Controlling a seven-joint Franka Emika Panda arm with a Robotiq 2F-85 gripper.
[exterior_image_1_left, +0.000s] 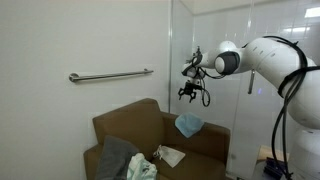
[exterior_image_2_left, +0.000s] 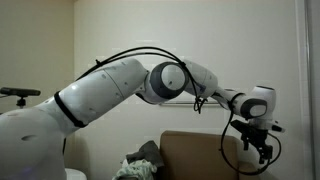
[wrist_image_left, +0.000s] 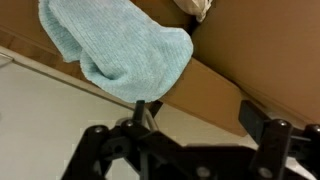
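A light blue cloth (exterior_image_1_left: 188, 124) lies crumpled at the right end of the brown couch (exterior_image_1_left: 135, 122). Seen from the wrist, the same cloth (wrist_image_left: 125, 50) spreads over the upper left, beyond the fingers. My gripper (exterior_image_1_left: 187, 96) hangs in the air above the cloth, clear of it. Its two black fingers stand wide apart in the wrist view, and the gripper is open with nothing between them. From the second exterior side, the gripper (exterior_image_2_left: 265, 152) points down at the couch's right end, where the cloth cannot be made out.
On the couch also lie a dark grey cloth (exterior_image_1_left: 115, 157), a pale patterned cloth (exterior_image_1_left: 141, 169) and a white cloth (exterior_image_1_left: 170, 156). A towel rail (exterior_image_1_left: 110, 76) is fixed to the wall behind. Open air surrounds the gripper above the couch.
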